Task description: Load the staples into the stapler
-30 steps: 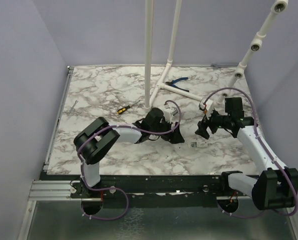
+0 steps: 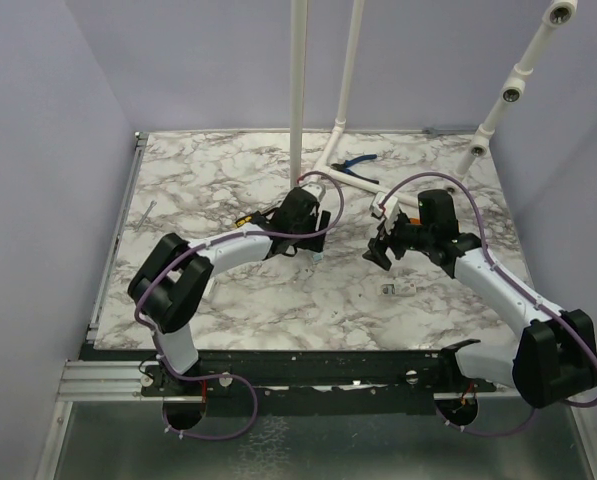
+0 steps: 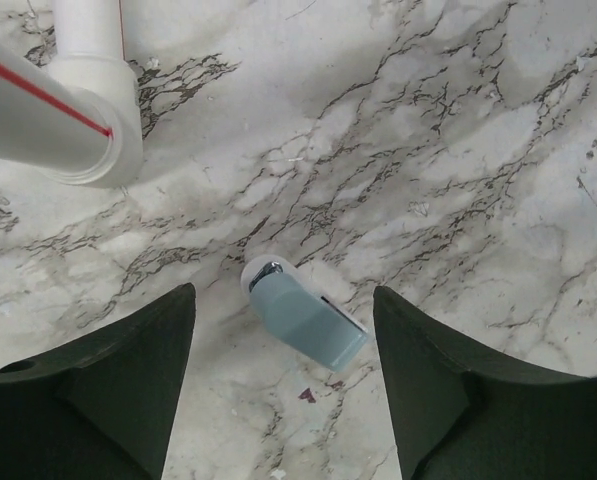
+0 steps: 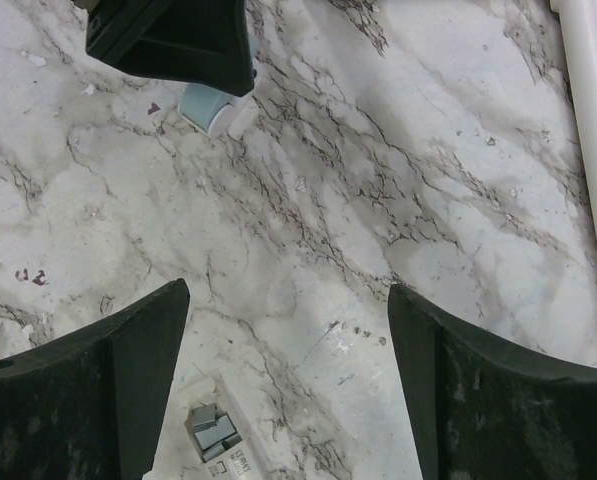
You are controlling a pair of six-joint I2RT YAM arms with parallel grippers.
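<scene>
A small pale blue-grey stapler [image 3: 306, 318] lies on the marble table, seen between and below my left fingers in the left wrist view; in the top view the stapler [image 2: 317, 257] is just in front of that hand. My left gripper has its fingers parted, with no contact visible. Part of the stapler [image 4: 206, 104] also shows under a black left finger [image 4: 193, 45] in the right wrist view. The staple box [image 4: 218, 437], white with grey staple blocks, sits below my right gripper, which is open and empty. From above, the box [image 2: 399, 289] lies right of the stapler.
White pipes [image 2: 363, 182] run along the table behind the hands, with a tall one rising near the left gripper. Blue-handled pliers [image 2: 355, 166] lie beyond them. A yellow-black screwdriver [image 2: 243, 220] is partly covered by the left arm. The front middle is clear.
My left gripper has moved left and back, leaving the stapler visible in the top view. The right gripper has shifted left and slightly back from near the staple box.
</scene>
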